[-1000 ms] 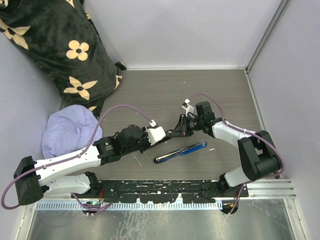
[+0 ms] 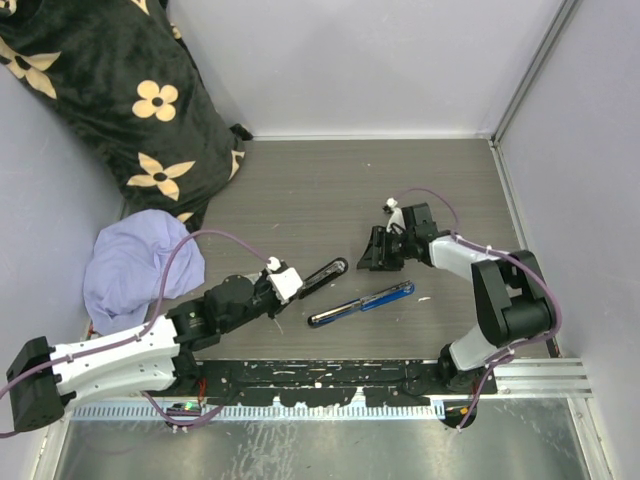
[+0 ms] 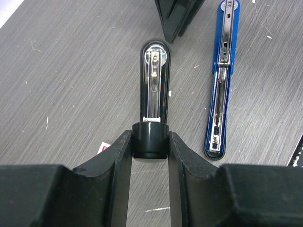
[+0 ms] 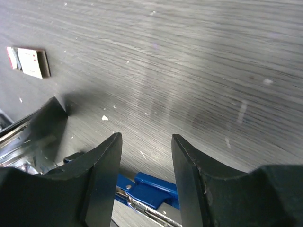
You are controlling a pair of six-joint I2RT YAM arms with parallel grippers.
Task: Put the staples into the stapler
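The black stapler (image 2: 325, 275) lies lengthwise ahead of my left gripper (image 2: 291, 296), its silver metal channel (image 3: 154, 82) facing up in the left wrist view. My left gripper is shut on the stapler's black near end (image 3: 150, 142). My right gripper (image 2: 366, 262) stands open, nothing between its fingers, just beyond the stapler's far end. In the left wrist view one dark right finger (image 3: 173, 19) shows close to that end. A small white-and-red piece, perhaps the staples, lies on the table; the left gripper partly hides it in the left wrist view.
A blue stapler (image 2: 362, 303), opened out flat, lies in front of the black one, beneath the right gripper's view. A lavender cloth (image 2: 143, 265) and a dark flowered cushion (image 2: 130, 100) fill the left side. The back of the table is clear.
My left gripper has drawn back left along the black stapler. My right gripper has shifted to the right, away from the stapler's far end.
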